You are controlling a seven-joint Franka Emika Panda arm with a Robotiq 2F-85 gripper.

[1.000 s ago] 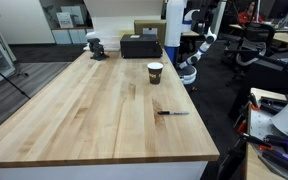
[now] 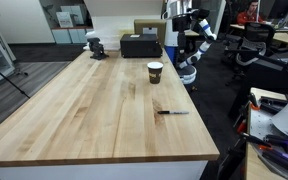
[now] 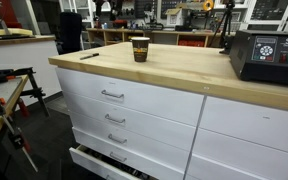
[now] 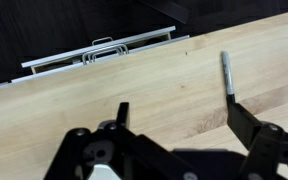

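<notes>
My gripper stands open above the wooden table, its two black fingers wide apart and nothing between them. Ahead of the right finger, in the wrist view, lies a slim pen-like marker [image 4: 227,76], grey with a dark end; the finger covers part of the view near it. Exterior view 1 shows the same marker [image 2: 172,112] flat near the right table edge. A dark paper cup [image 3: 140,49] with a pale rim stands upright on the table. At the bottom of the wrist view, a white round edge, perhaps the cup's, is partly hidden by the gripper.
The lowest drawer [image 3: 124,165] is pulled out from the white cabinet below the tabletop, with items inside. A black box-shaped device [image 2: 139,46] stands toward the far end. Much of the tabletop [image 2: 84,110] is clear.
In exterior view 1 the dark end of the arm has come down into the top of the picture, near the far right table corner. Cup and marker have not moved.
</notes>
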